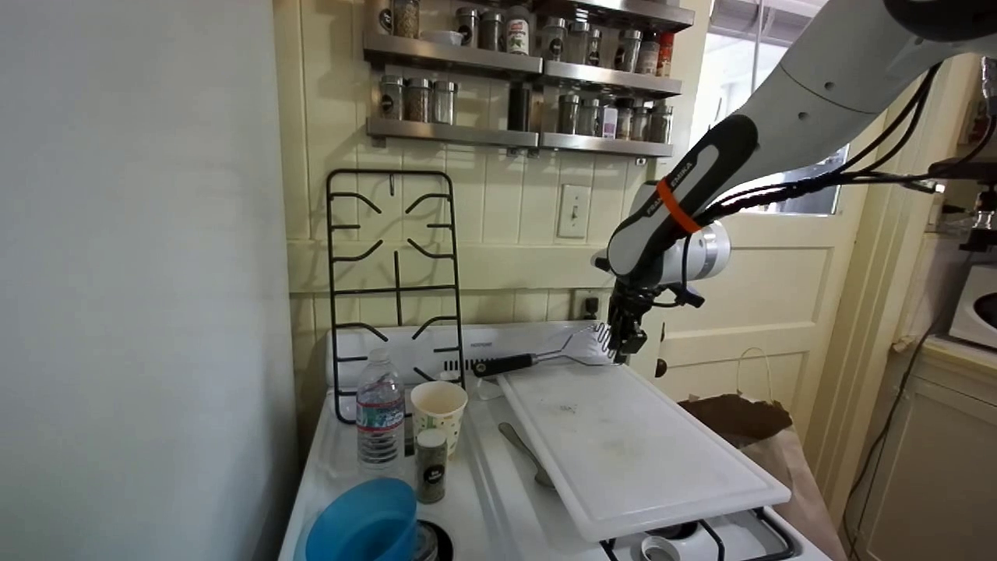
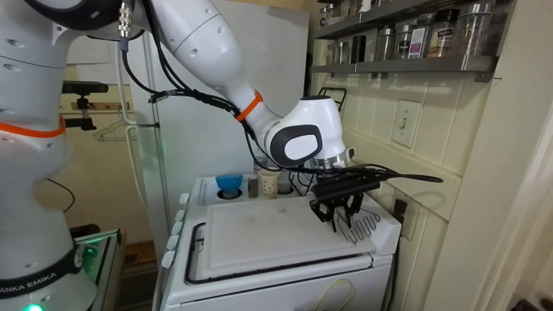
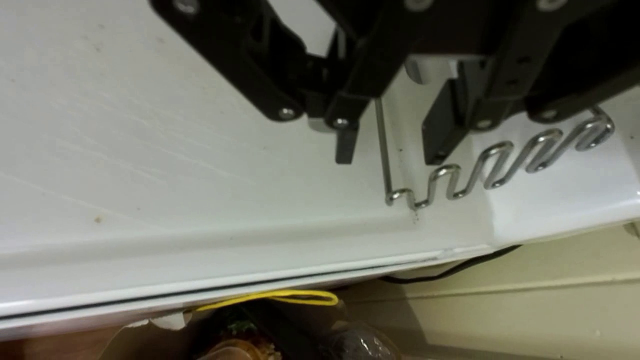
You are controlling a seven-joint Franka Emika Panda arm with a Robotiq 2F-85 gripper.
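Note:
A potato masher with a black handle (image 1: 505, 365) and a zigzag wire head (image 3: 498, 165) lies at the back of the stove, its head by the far edge of a white cutting board (image 1: 645, 439). Over that head, my gripper points down, its two fingers (image 3: 346, 144) apart. One straight wire of the masher shows in the gap between them in the wrist view; whether either finger touches it I cannot tell. From the second exterior view, the fingertips sit low at the board's back right corner. My arm hides part of the masher there.
A water bottle (image 1: 380, 411), paper cup (image 1: 439, 407), spice jar (image 1: 431, 467) and blue bowl (image 1: 360, 523) stand on the stove's left side. A spoon (image 1: 528, 455) lies beside the board. Behind is the wall; a paper bag (image 1: 790, 467) stands off the right edge.

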